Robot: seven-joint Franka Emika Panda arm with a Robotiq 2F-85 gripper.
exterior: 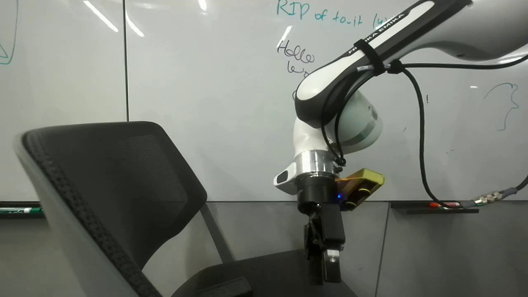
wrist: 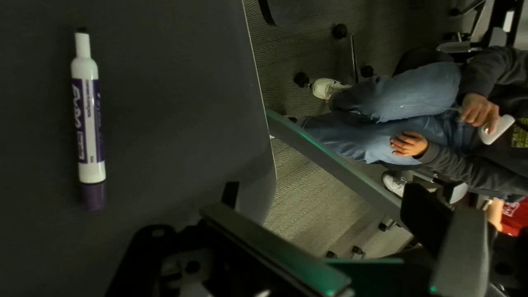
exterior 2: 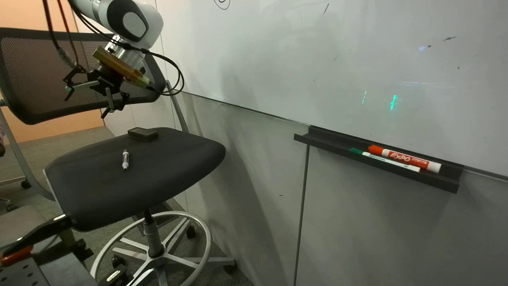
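Note:
A white marker with a purple label and purple cap (wrist: 90,119) lies on the dark chair seat (wrist: 173,99). In the wrist view it is at the left, well apart from my fingers (wrist: 277,247). From exterior view 2 the same marker (exterior 2: 126,160) shows near the middle of the seat. My gripper (exterior 2: 89,104) hangs in the air higher up in that view, in front of the chair's backrest, its fingers spread. Exterior view 1 has the gripper (exterior: 324,278) pointing down in front of the seat, with no object visible between its fingers.
A dark block like an eraser (exterior 2: 143,134) rests on the seat behind the marker. The mesh backrest (exterior 2: 38,71) rises close to the arm. On the whiteboard tray (exterior 2: 304,138) lie a red marker (exterior 2: 405,158) and a green-capped one (exterior 2: 385,160). A seated person (wrist: 391,119) is beyond the seat edge.

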